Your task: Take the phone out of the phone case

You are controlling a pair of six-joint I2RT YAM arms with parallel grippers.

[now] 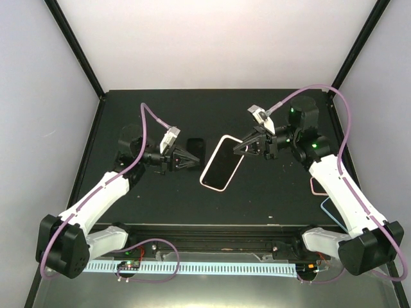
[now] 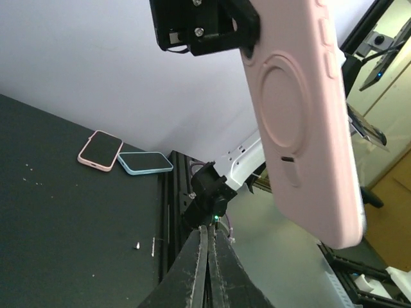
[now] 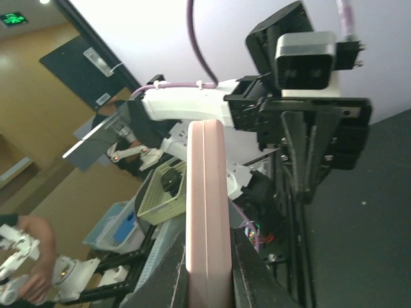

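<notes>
The phone in its pink case [image 1: 222,163] hangs tilted over the table, its black screen facing up in the top view. My right gripper is shut on its upper end, a finger on either side of the case's edge. In the left wrist view the pink case back [image 2: 308,141] shows its ring and camera-side buttons, well above and right of my left gripper. That gripper's fingertips meet with nothing between them. From above, the left fingers [image 1: 184,160] end short of the case's lower end, apart from it.
A dark phone [image 1: 196,151] lies on the table beside the left fingertips. A pink-rimmed phone [image 2: 101,151] and a blue-rimmed phone [image 2: 145,162] lie at the right edge, partly behind the right arm from above. The table's front middle [image 1: 186,208] is clear.
</notes>
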